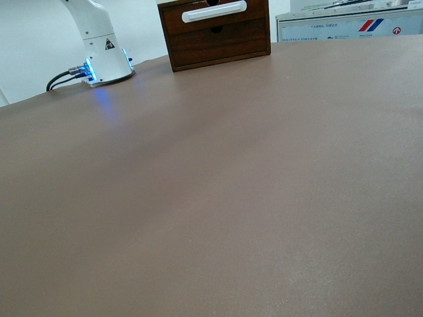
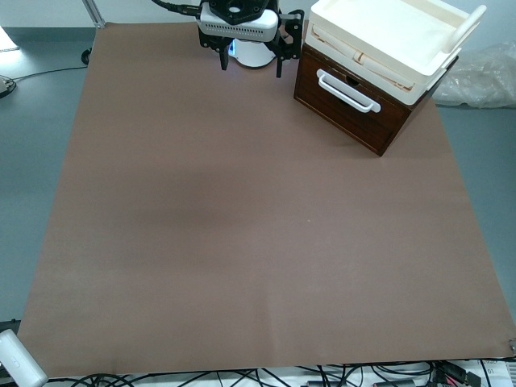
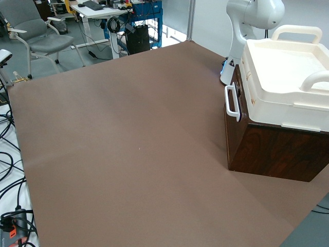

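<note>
The gripper hangs at the back middle of the table in the left view, above the white robot base. Its black fingers point down and stand apart with nothing visible between them. In the top view only the robot's white base shows. A dark wooden drawer box with a white handle stands at the back right, its drawers shut. On it rests a white plastic bin with raised handles.
The brown tabletop is bare across the front and middle. Cables run along one edge, off the table. A plastic bag lies beyond the box.
</note>
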